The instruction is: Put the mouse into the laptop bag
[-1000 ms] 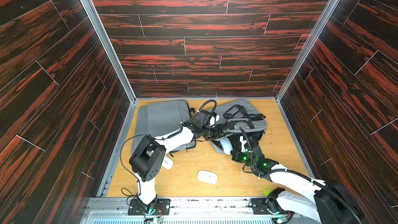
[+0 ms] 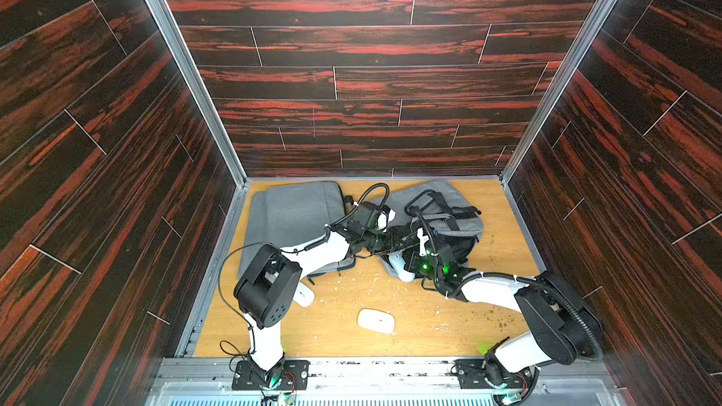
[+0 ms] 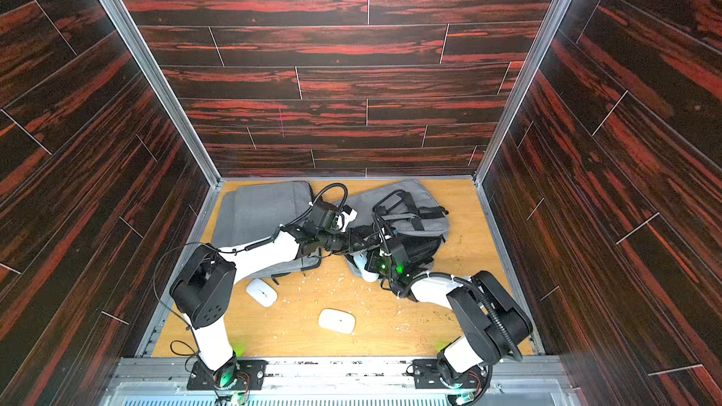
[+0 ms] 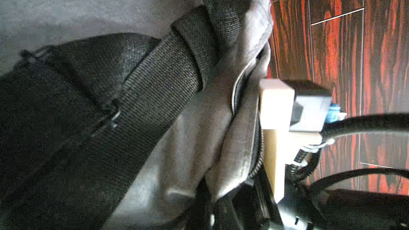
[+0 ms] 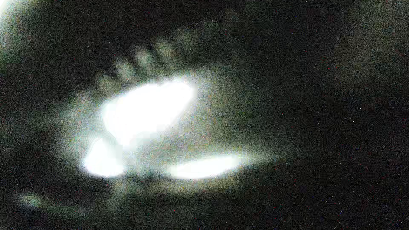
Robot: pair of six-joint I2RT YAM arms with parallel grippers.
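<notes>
A pale bluish mouse (image 2: 401, 266) lies at the front left of the dark open mouth of the grey laptop bag (image 2: 443, 199). Beside it, my right gripper (image 2: 416, 261) reaches into the opening with fingers shut; nothing shows between its fingers. The right wrist view is too dark and blurred to make out the contact. My left gripper (image 2: 393, 243) is shut at the bag's upper lip. In the left wrist view, the raised zippered edge (image 4: 232, 161) runs down to its fingers (image 4: 266, 196), with black strapping (image 4: 170, 93) alongside.
Another grey bag or sleeve (image 2: 297, 214) lies flat at the left, under the left arm. White mice rest on bare table: one at front centre (image 2: 376, 321), another partly behind the left arm (image 2: 304, 294). Open wood remains along the front. Walls enclose the back and sides.
My right gripper has moved left and toward the back, closer against the mouse at the bag's opening. The mouse has shifted a little left. My left arm has stayed still.
</notes>
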